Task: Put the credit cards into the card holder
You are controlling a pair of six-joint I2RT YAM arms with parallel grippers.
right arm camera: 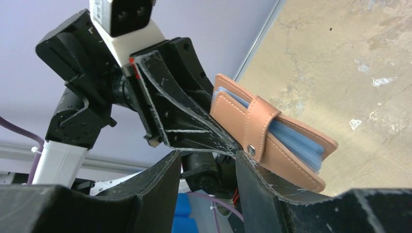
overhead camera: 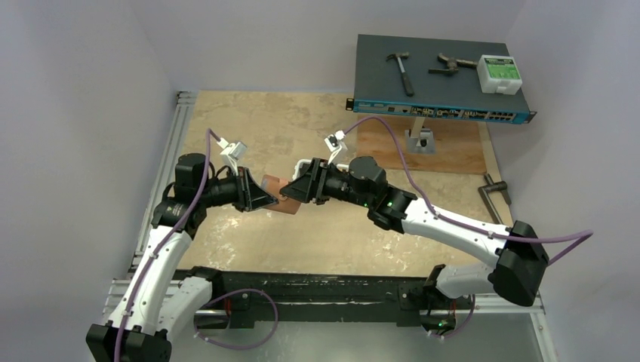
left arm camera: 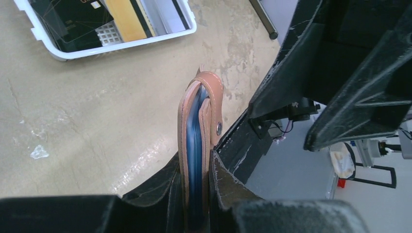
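A tan leather card holder (left arm camera: pixel 216 104) stands on edge in the left wrist view, with my left gripper shut on it. Blue inner sleeves show between its leather covers, and a snapped strap crosses the opening. The right wrist view shows the holder (right arm camera: pixel 291 160) tilted, strap towards me. My right gripper is open just beside it, nothing between its fingers. From above, the two grippers face each other across the holder (overhead camera: pixel 279 207). Card-like pieces, one yellow (left arm camera: pixel 127 19), lie in a white tray; whether all are credit cards I cannot tell.
The white-rimmed tray (left arm camera: pixel 121 47) sits on the table, mostly under the right arm from above. A rack unit (overhead camera: pixel 430 72) with hammers and a white box (overhead camera: pixel 499 75) is at the back right. The table's left and front areas are clear.
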